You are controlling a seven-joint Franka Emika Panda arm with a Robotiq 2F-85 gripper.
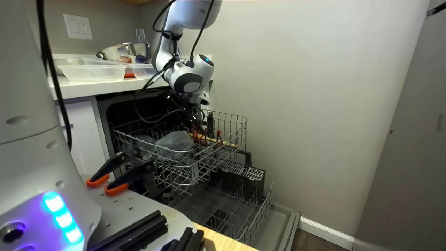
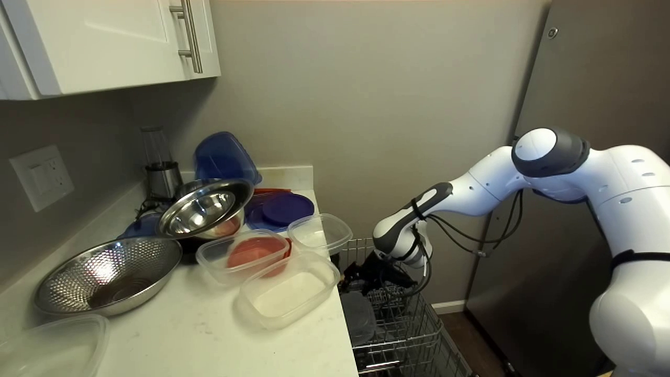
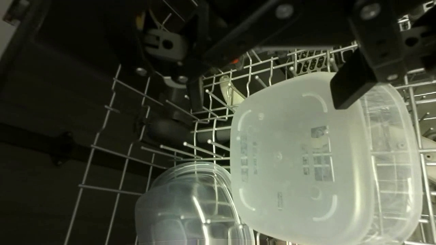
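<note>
The upper dishwasher rack (image 1: 225, 144) is pulled part way out. A frosted plastic container (image 3: 286, 163) lies bottom up in it, and a clear container (image 3: 192, 204) rests to its left in the wrist view. My gripper is open above the rack, its two dark fingers wide apart with nothing held between them. One finger's black pad (image 3: 351, 83) overlaps the frosted container's upper edge in the wrist view; I cannot tell whether they touch. In exterior view 2 the wrist and cables partly hide the dark gripper.
Below is the lower rack (image 1: 200, 209) with a black cutlery basket (image 1: 242, 180). Several plastic containers, a metal colander (image 2: 113, 276) and steel bowls (image 2: 201, 210) crowd the white counter (image 2: 238, 352). The wall lies close beyond the racks.
</note>
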